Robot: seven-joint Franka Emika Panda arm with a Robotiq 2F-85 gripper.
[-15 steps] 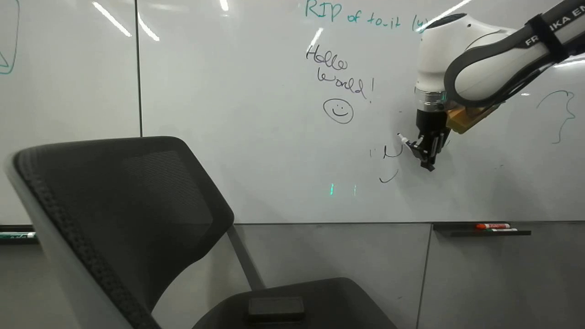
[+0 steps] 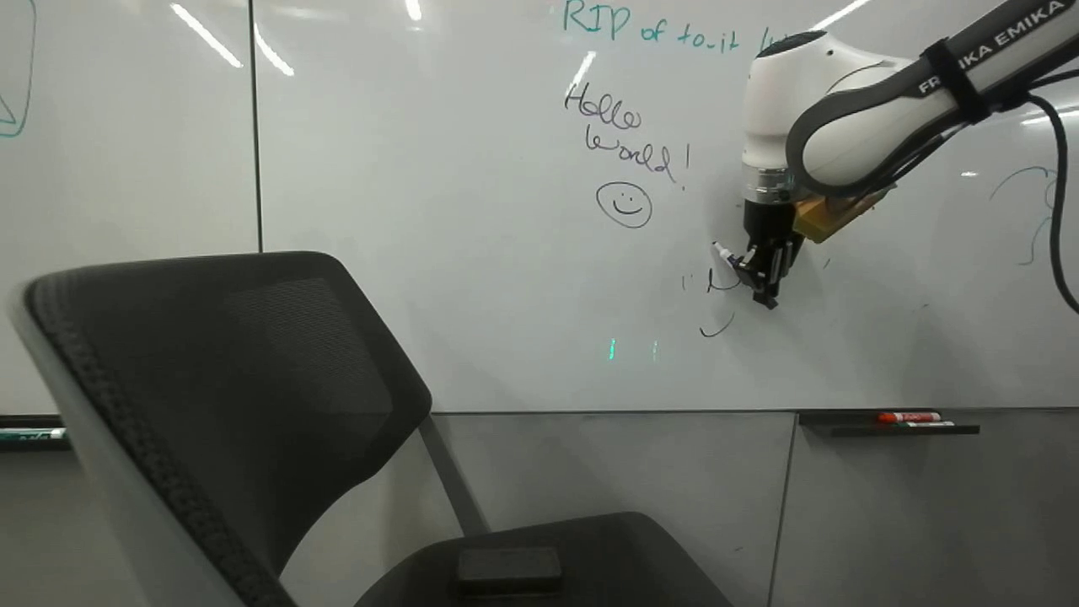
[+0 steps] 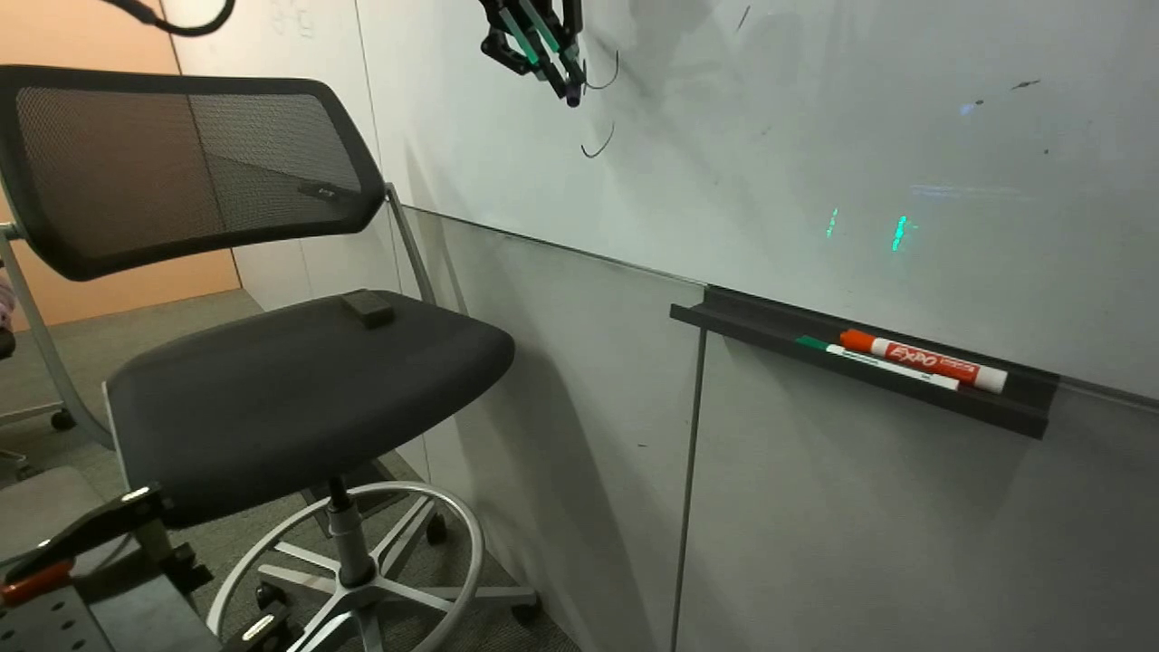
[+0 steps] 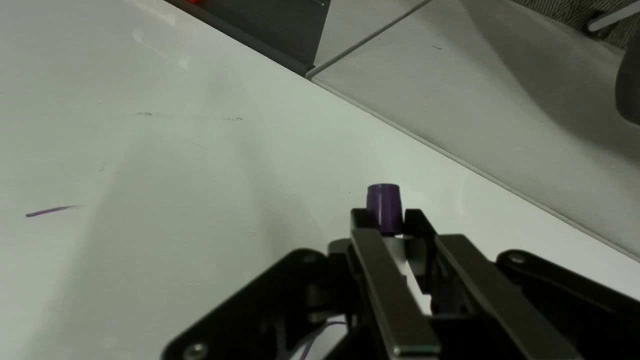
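Observation:
My gripper (image 2: 765, 293) is shut on a white marker (image 2: 722, 252) with a purple end. In exterior view 1 the marker points up and left, its tip close to the whiteboard (image 2: 455, 253); whether it touches cannot be told. The purple end (image 4: 384, 208) of the marker sticks out past the finger pads in the wrist view. Short dark strokes lie on the board by the gripper: a hooked line (image 2: 722, 284) right beside it and a curved one (image 2: 717, 327) below. In exterior view 2 the gripper (image 3: 567, 92) shows at the top edge, the marker hidden there.
A marker tray (image 3: 750, 322) on the board's lower edge bears an orange-red marker (image 3: 924, 359) and a thin white-green one (image 3: 891, 365). A black chair (image 2: 233, 394) stands at the front left. Handwriting (image 2: 622, 126) and a smiley (image 2: 624, 204) fill board space to the gripper's left.
The arm has moved left and slightly up along the board, carrying the marker. The gripper now overlaps the right end of the hooked stroke. The marks look unchanged.

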